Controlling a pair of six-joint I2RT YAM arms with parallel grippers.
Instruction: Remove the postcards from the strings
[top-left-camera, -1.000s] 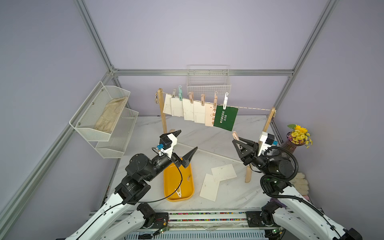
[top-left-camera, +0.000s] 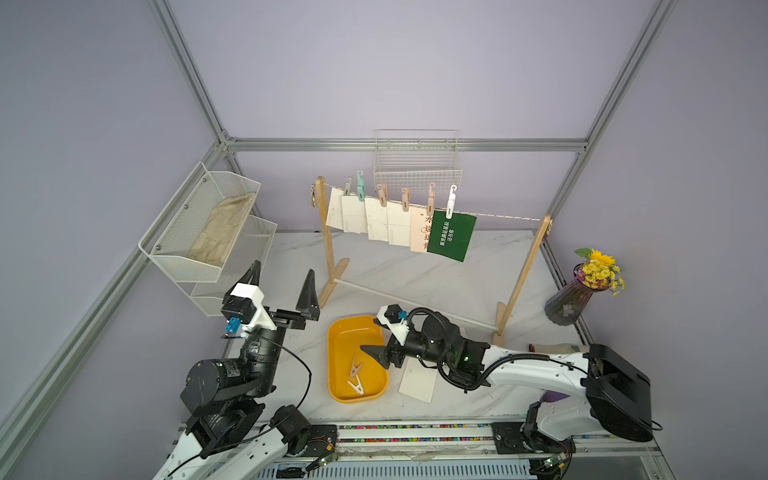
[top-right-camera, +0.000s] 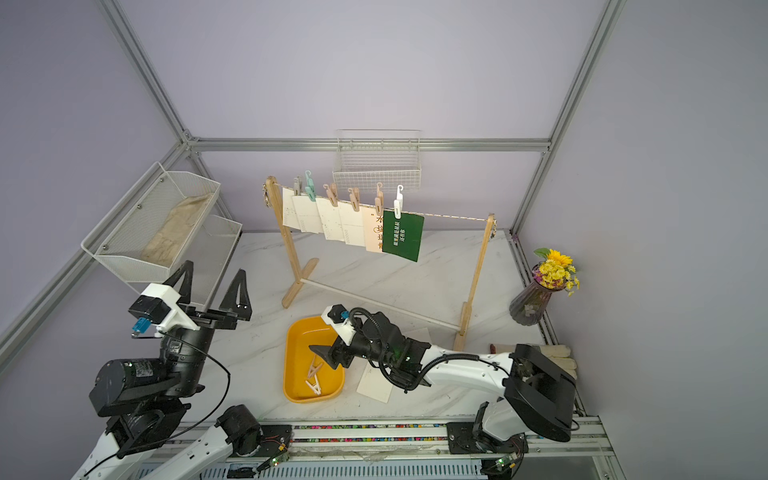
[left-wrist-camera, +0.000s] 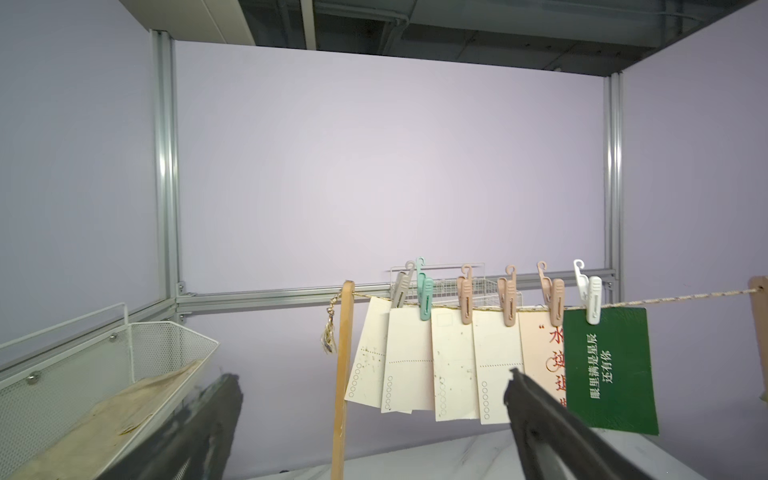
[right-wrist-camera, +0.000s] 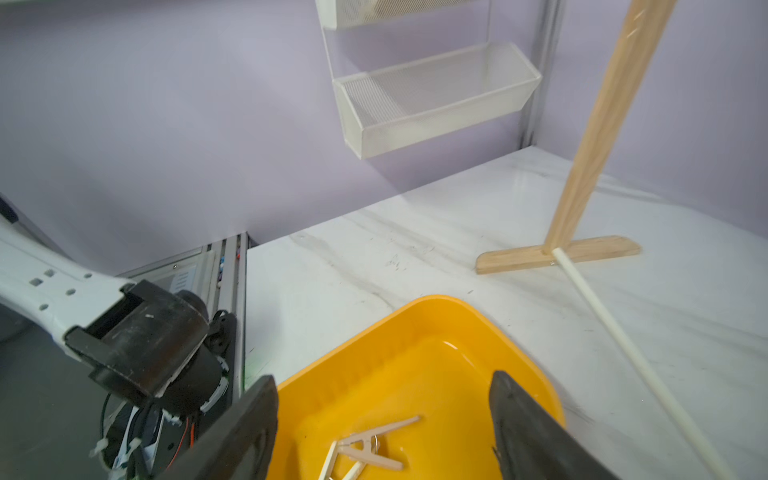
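Note:
Several postcards hang clipped on a string between two wooden posts, most of them pale; the green postcard (top-left-camera: 451, 237) is rightmost, held by a white clip (left-wrist-camera: 593, 299). A loose pale postcard (top-left-camera: 418, 381) lies on the table, another partly hidden under my right arm. My left gripper (top-left-camera: 281, 281) stands open at the left, empty, facing the string from some way off in the left wrist view. Over the yellow tray (top-left-camera: 334, 384) is my right gripper, open and empty. Below it in the tray lie a pinkish clip (top-left-camera: 356, 367) and a white clip (top-left-camera: 355, 385).
White mesh baskets (top-left-camera: 209, 240) are mounted on the left wall. A vase of yellow flowers (top-left-camera: 598, 270) stands at the right. The rack's low crossbar (top-left-camera: 392, 296) runs behind the tray. Bare table lies beneath the postcards.
My right gripper has swung left from near the right post to above the tray; the pinkish clip it held now lies inside. My left gripper has moved left, away from the tray.

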